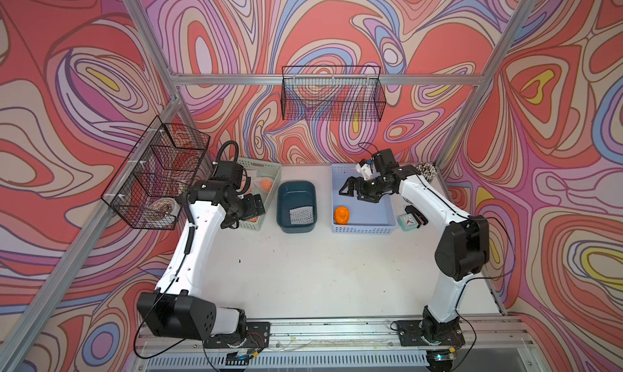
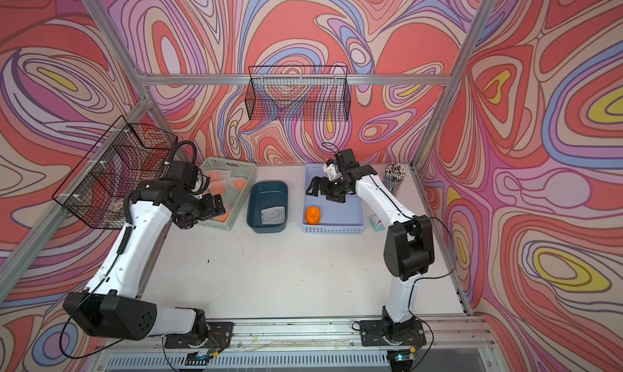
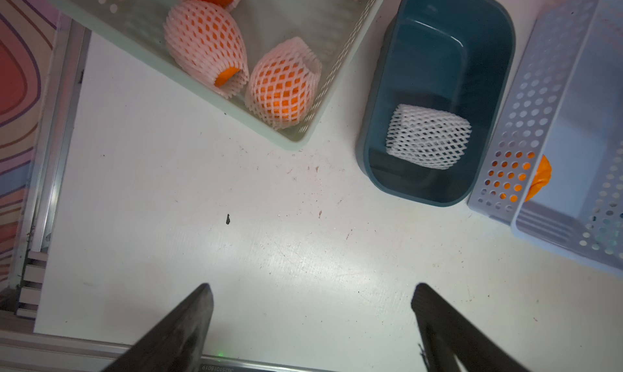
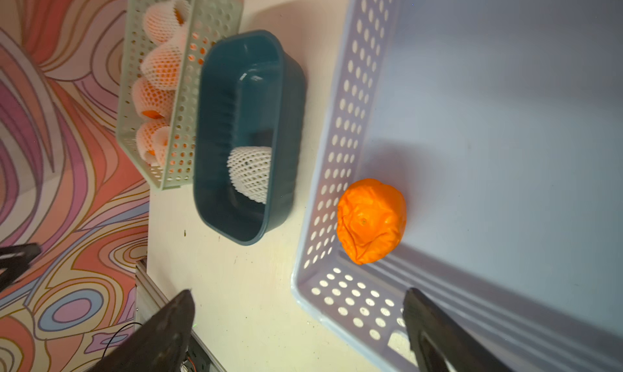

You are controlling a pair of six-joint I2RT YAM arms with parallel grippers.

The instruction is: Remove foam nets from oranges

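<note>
One bare orange (image 4: 371, 220) lies in the front left corner of the blue-lilac basket (image 4: 322, 222). My right gripper is above that basket, open, with nothing between its fingers. In the pale green basket (image 3: 293, 142) sit several oranges still in foam nets, among them one netted orange (image 3: 284, 89) in the corner nearest the dark bin. A loose, empty white foam net (image 3: 429, 136) rests in the dark teal bin (image 3: 421, 194). My left gripper hovers by the green basket's front end; its fingers stand apart, empty. In the top left view its arm hides part of that basket.
The white table (image 1: 324, 274) is clear in front of the three containers. A small teal box (image 1: 409, 222) and a cup of cotton swabs (image 2: 394, 172) stand to the right. Wire baskets (image 1: 152, 177) hang at the left and back.
</note>
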